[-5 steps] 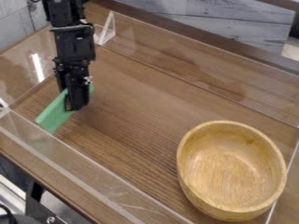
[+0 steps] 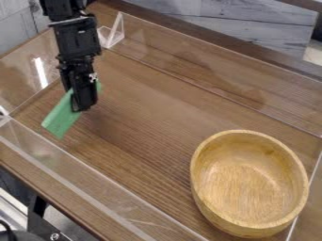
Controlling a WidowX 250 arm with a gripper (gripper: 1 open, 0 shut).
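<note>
My black gripper (image 2: 75,92) hangs at the upper left over the wooden table, at a green object (image 2: 60,116), which looks flat and slanted, its lower end toward the front left. The fingers cover the green object's upper part; whether they are shut on it is unclear. A pale yellow bowl (image 2: 248,184) sits at the lower right.
The wooden table (image 2: 164,113) is mostly bare between the gripper and the bowl. Pale marbled surfaces (image 2: 251,28) lie along the back. A small clear object stands at the top left, behind the arm.
The gripper has shifted very slightly, with the green object looking almost the same. The bowl has not moved.
</note>
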